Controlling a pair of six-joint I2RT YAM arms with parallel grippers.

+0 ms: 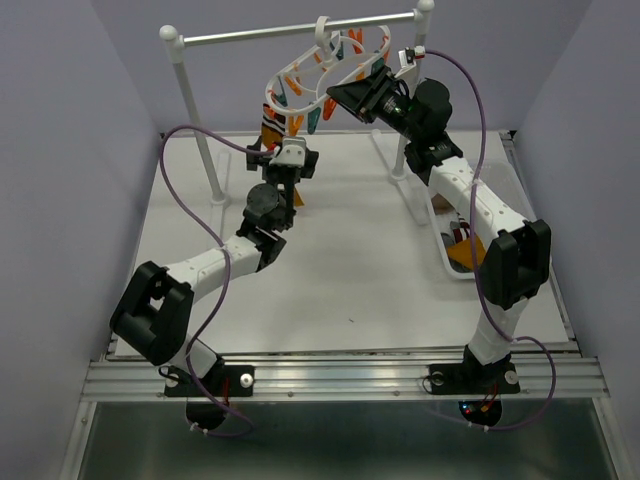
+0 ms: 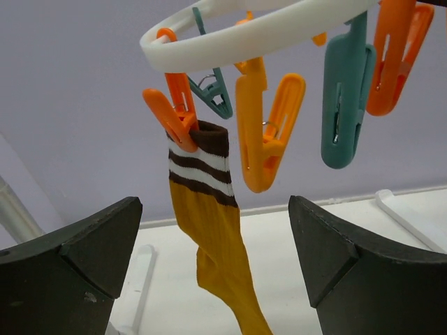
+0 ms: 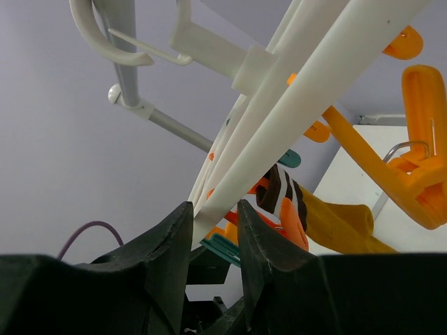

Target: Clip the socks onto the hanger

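A round white clip hanger hangs from a white frame. A mustard sock with brown and white striped cuff hangs from an orange clip on the hanger. My left gripper is open, its black fingers either side of the sock's lower part in the left wrist view, below the clips. My right gripper is shut on the hanger's ring at its front right, seen close in the right wrist view.
A white tray with more socks sits at the right, partly behind the right arm. The white board's centre is clear. The frame's posts stand left and right.
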